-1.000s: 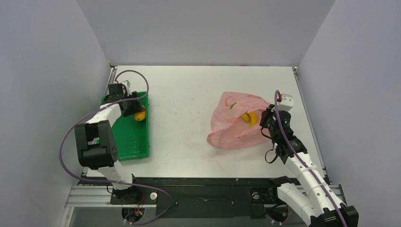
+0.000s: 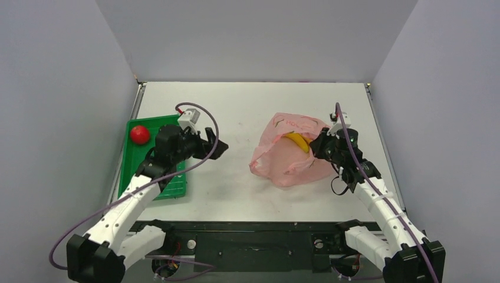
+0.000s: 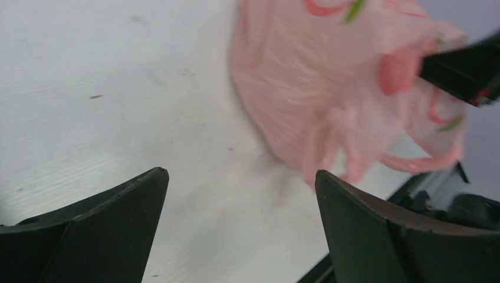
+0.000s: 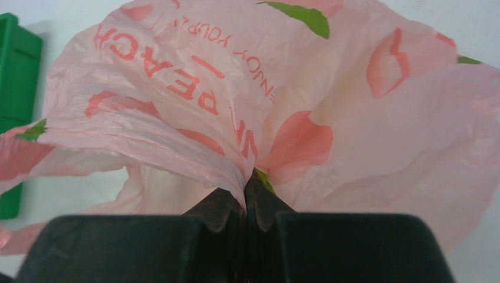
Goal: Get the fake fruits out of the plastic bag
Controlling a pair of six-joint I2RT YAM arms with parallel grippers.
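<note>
The pink plastic bag (image 2: pixel 277 165) lies on the right half of the table, its mouth opened to show a yellow banana (image 2: pixel 298 140) inside. My right gripper is shut on the gathered edge of the bag, which fills much of the right wrist view. My left gripper is open and empty, hanging over the table left of the bag. A red fruit (image 2: pixel 140 134) sits in the green tray (image 2: pixel 127 159), partly hidden by the left arm.
The white table (image 2: pixel 236 100) is clear behind and between tray and bag. Grey walls stand on both sides and at the back. Cables loop over both arms.
My left arm has swung rightward from over the tray toward the bag. The right gripper has moved slightly left with the bag's edge, and the bag has shifted a little left.
</note>
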